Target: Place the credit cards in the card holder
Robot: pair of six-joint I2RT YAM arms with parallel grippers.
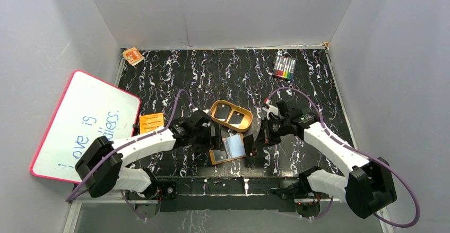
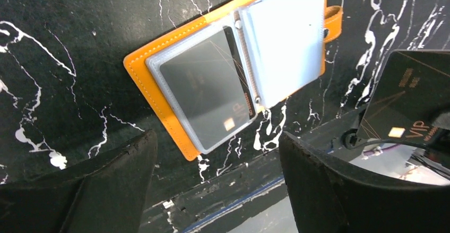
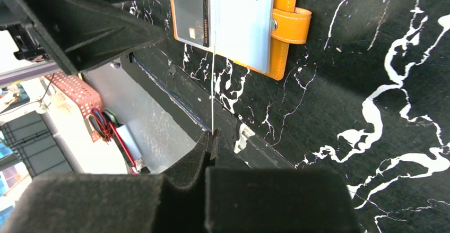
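An orange card holder (image 2: pixel 143 74) lies open near the front edge, a grey card (image 2: pixel 201 89) in its left sleeve and a pale blue sleeve (image 2: pixel 281 36) at right. My left gripper is open above the holder's left part, nothing between its fingers. My right gripper is shut on a black card, seen edge-on in the right wrist view, held tilted just right of the holder. A yellow tray (image 1: pixel 245 121) behind the holder holds more dark cards (image 1: pixel 236 118).
An orange booklet (image 1: pixel 151 121) lies at left beside a whiteboard (image 1: pixel 82 127). A marker set (image 1: pixel 284 67) sits back right, a small orange packet (image 1: pixel 133 57) back left. The back middle of the table is clear.
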